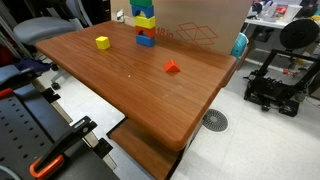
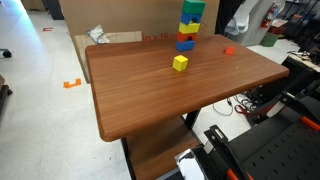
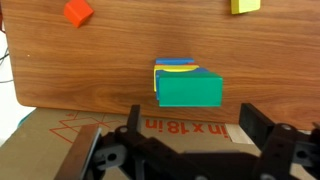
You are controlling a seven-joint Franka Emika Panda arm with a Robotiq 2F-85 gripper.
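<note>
A stack of coloured blocks stands on the wooden table, with a green block (image 3: 190, 88) on top. Below it come a blue block (image 2: 191, 18), a yellow block (image 1: 145, 21), a red block (image 2: 188, 37) and another blue block (image 2: 185, 46) at the base. Seen from above in the wrist view, my gripper is open over the stack, its fingers spread wide and apart from the green block. A loose yellow cube (image 1: 102, 43) and a red triangular block (image 1: 171, 66) lie separately on the table. Neither exterior view clearly shows the gripper.
A cardboard panel (image 1: 205, 22) with red markings stands close behind the stack. The wooden tabletop (image 1: 150, 95) is bare towards its front edge. Black equipment (image 1: 277, 90) sits on the floor to the right, clear of the table.
</note>
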